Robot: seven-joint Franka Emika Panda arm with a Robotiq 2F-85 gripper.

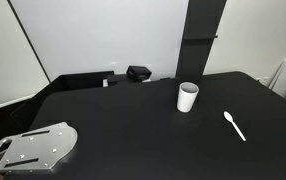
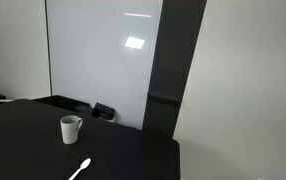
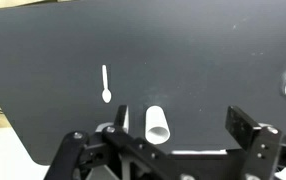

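A white mug (image 1: 187, 97) stands upright on the black table; exterior view 2 shows the mug (image 2: 71, 129) with its handle to the right. Near it lies a white spoon (image 1: 234, 125), also seen as the spoon (image 2: 80, 169) at the lower edge of that view. From above, in the wrist view, the mug (image 3: 156, 125) is close to the left finger and the spoon (image 3: 106, 84) lies farther off. My gripper is open, its fingers wide apart, well above the table. Neither exterior view shows the gripper.
A silver metal plate (image 1: 33, 150) is at the table's left edge in exterior view 1. Behind the table sits a small black object (image 1: 138, 73) before a whiteboard (image 1: 103, 40). Much of the black tabletop (image 3: 203, 60) is bare.
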